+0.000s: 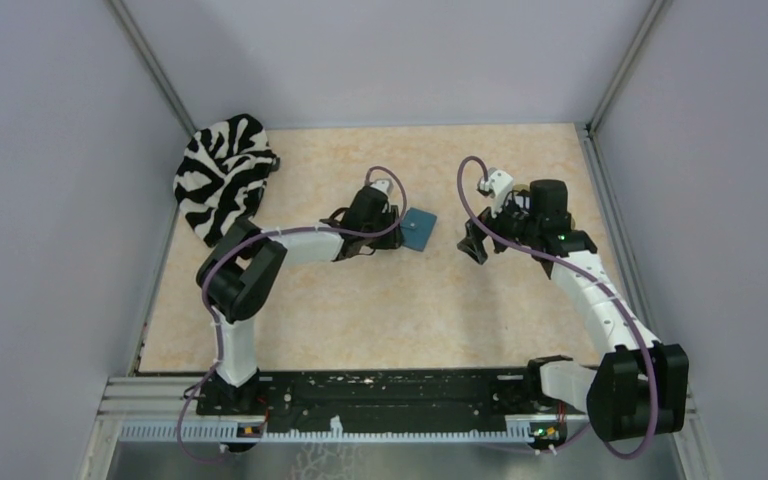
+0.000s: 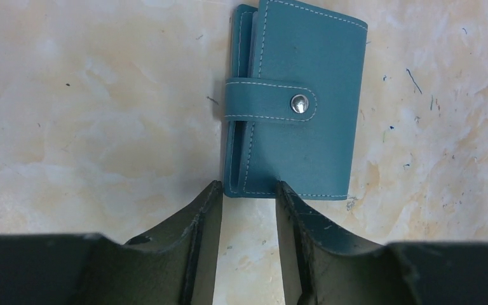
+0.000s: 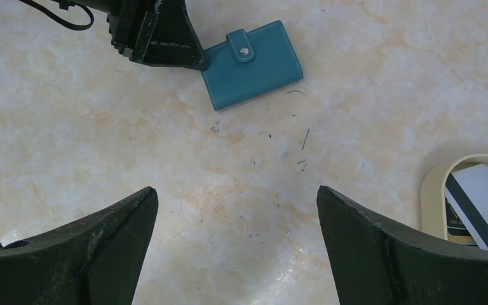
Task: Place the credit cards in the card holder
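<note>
The teal card holder (image 2: pixel 308 146) lies flat and closed by a strap with a silver snap (image 2: pixel 299 103). My left gripper is at its near edge, fingers part open around the strap-side corner. The same holder (image 3: pixel 252 70) appears in the right wrist view with that gripper beside it. My right gripper stands open with nothing between its fingers, to the right of the holder in the top view. A tan box (image 3: pixel 433 203) holding white and dark flat items, possibly cards, lies at the lower right of the right wrist view, partly hidden.
A zebra-striped cloth (image 1: pixel 222 175) lies at the back left. The right arm covers much of the tan box in the top view. The table's front middle (image 1: pixel 390 310) is clear.
</note>
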